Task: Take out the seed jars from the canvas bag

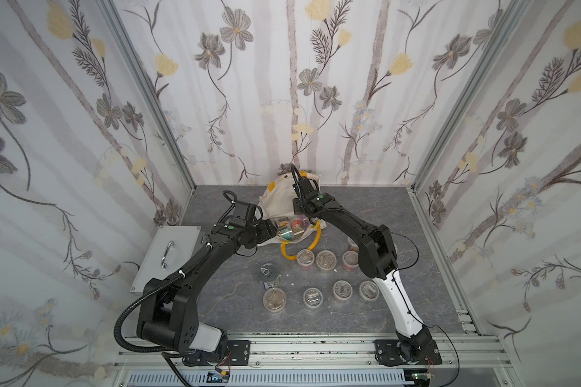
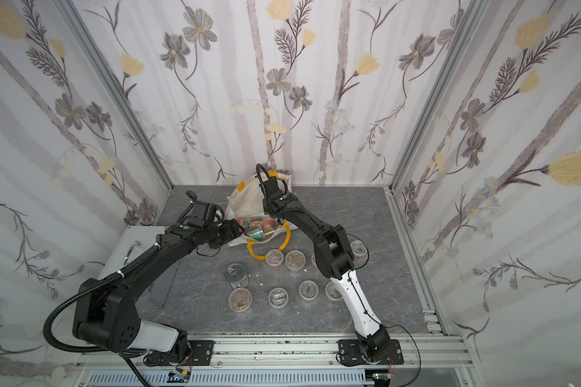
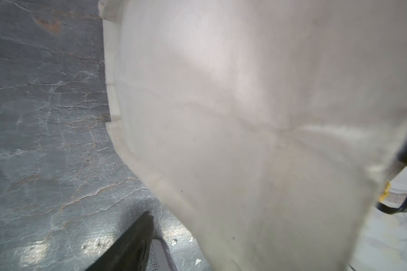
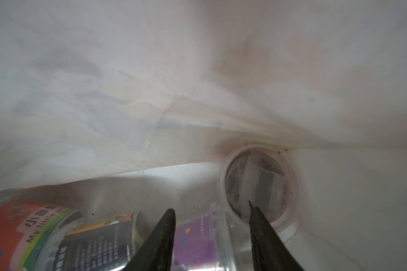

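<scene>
The white canvas bag [image 1: 277, 196] with yellow straps lies at the back centre. My right gripper is open inside it, above jars: a red-labelled one [image 4: 22, 232], a dark-labelled one [image 4: 92, 246], a purple-labelled one [image 4: 194, 244] and an upright clear jar [image 4: 275, 185] at the right, with nothing seen held. My left gripper [image 1: 270, 228] is at the bag's front left edge; pale fabric fills much of its wrist view, and whether it is open or shut is unclear.
Several jars [image 1: 326, 260] stand on the grey table in front of the bag, with a can [image 1: 270, 274] among them. A white box [image 1: 155, 258] with a handle stands at the left. The back right corner is clear.
</scene>
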